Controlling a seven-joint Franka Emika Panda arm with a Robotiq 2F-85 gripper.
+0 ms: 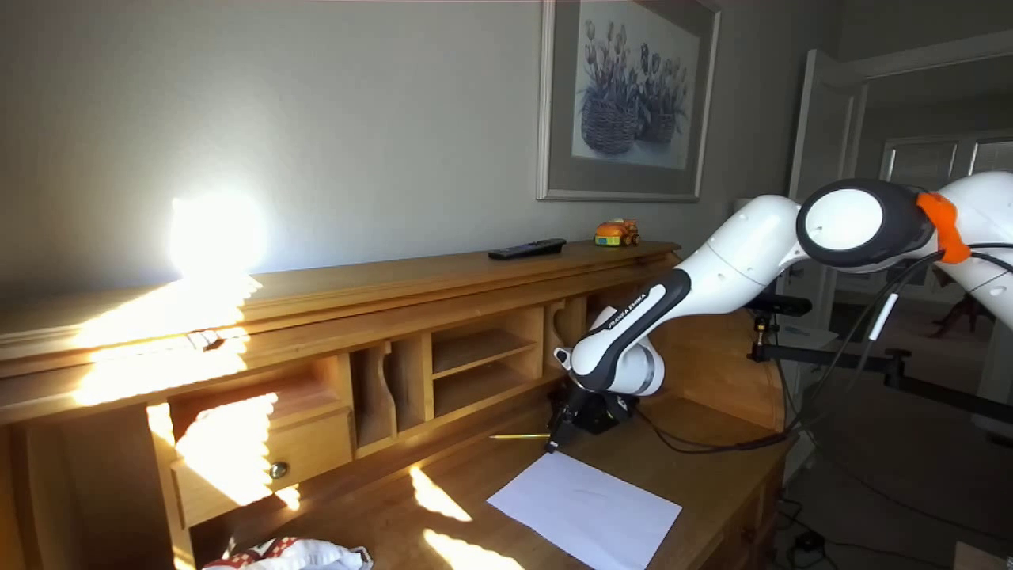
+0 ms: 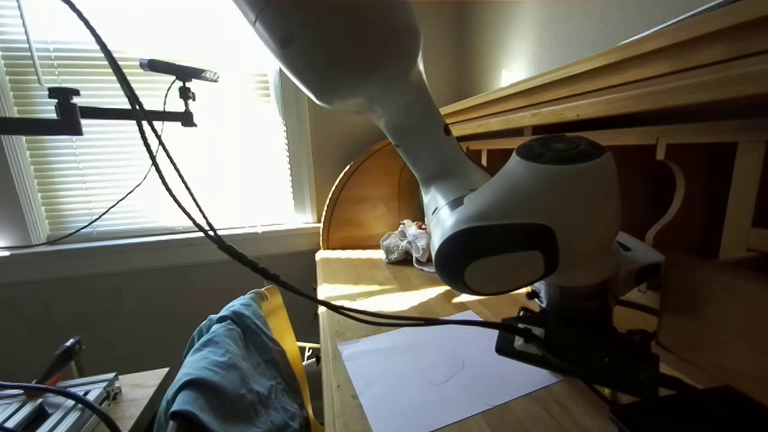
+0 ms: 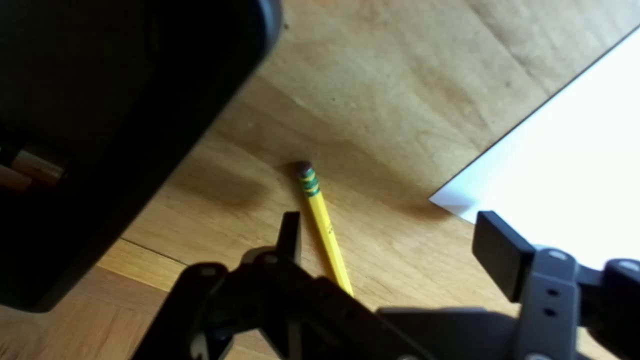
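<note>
A yellow pencil [image 3: 327,231] with a green-banded eraser end lies on the wooden desk. In the wrist view it runs between the fingers of my gripper, closer to the left one, its lower end hidden by the gripper body. The fingers stand wide open and hold nothing. Beside the right finger is the corner of a white sheet of paper [image 3: 564,162]. From the side, the pencil [image 1: 519,436] points toward my gripper, which is low over the desk at the paper's back corner. Faint curved marks show on the paper [image 2: 425,367].
A black object [image 3: 198,102] fills the upper left of the wrist view. Wooden cubbies [image 1: 481,356] line the desk's back. A crumpled cloth [image 1: 294,554] lies at the front left. A remote [image 1: 527,248] and toy truck [image 1: 616,233] rest on the top shelf.
</note>
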